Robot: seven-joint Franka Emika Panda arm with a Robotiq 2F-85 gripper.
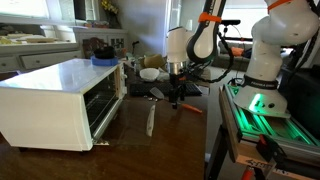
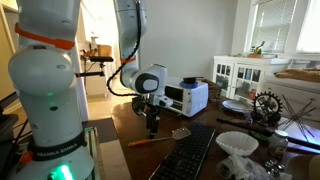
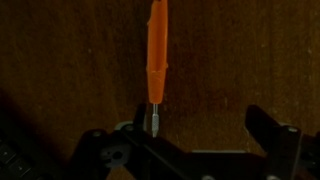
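My gripper point(image 1: 176, 103) hangs low over the table, pointing down, beside an orange-handled utensil point(image 1: 192, 108). In the wrist view the gripper is open, with a wide gap and nothing held between its fingers. The utensil's orange handle point(image 3: 157, 50) runs up the picture, and its thin metal shaft point(image 3: 155, 122) ends near the left finger. From the second exterior side, the orange handle point(image 2: 142, 142) lies just below the fingertips, and a metal blade point(image 2: 181, 133) shows to its right. Whether the fingers touch the tabletop cannot be seen.
A white toaster oven point(image 1: 55, 105) stands at left with its glass door point(image 1: 125, 122) lowered over the table. A black keyboard point(image 2: 187, 155), a white bowl point(image 2: 238, 143) and clear wrapping point(image 2: 243, 168) lie off to the side. Bare wood point(image 1: 85, 165) is free in front.
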